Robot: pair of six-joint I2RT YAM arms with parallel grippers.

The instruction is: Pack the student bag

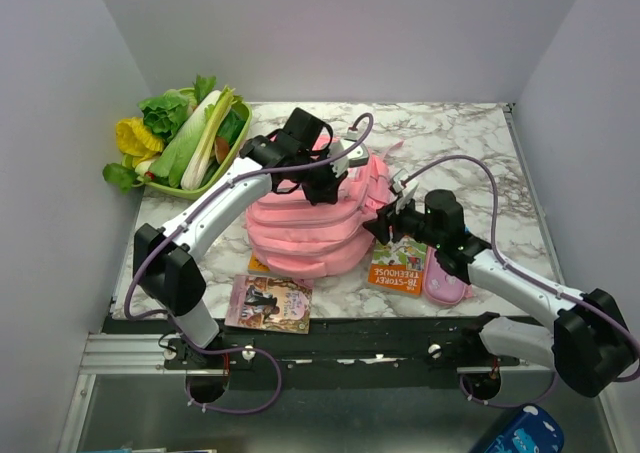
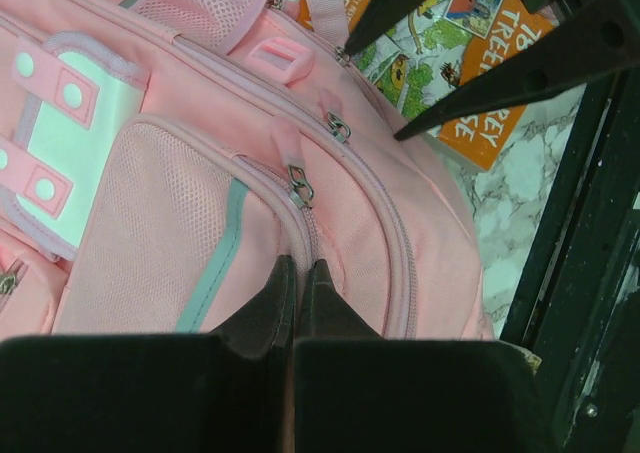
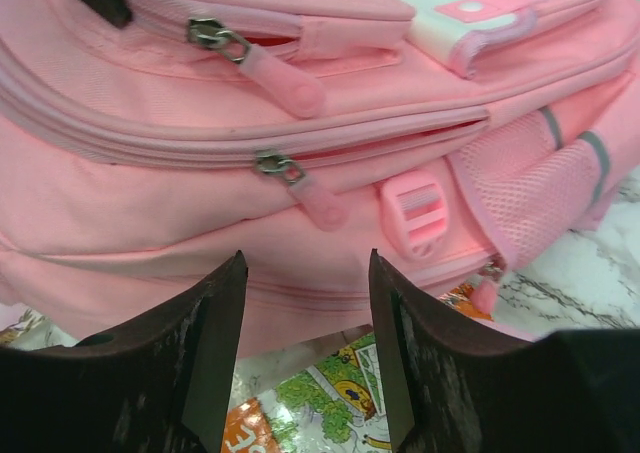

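Observation:
The pink student bag (image 1: 310, 235) lies on its back on the marble table, zippers (image 2: 300, 185) facing up. My left gripper is shut on a ridge of the bag's fabric along the front pocket's zipper edge. At the bag's right side, my right gripper stands open, with no cloth seen clamped between its fingers. Right of the bag are an orange-green Treehouse book (image 1: 398, 266) and a pink pencil case (image 1: 445, 281). A picture book (image 1: 269, 304) lies in front, and a corner of an orange book (image 1: 257, 265) peeks from under the bag.
A green basket (image 1: 243, 145) heaped with vegetables fills the back left. The marble at the back right (image 1: 450, 128) is clear. Beyond the dark front table edge (image 1: 330, 333), a blue item (image 1: 530, 431) lies at the bottom.

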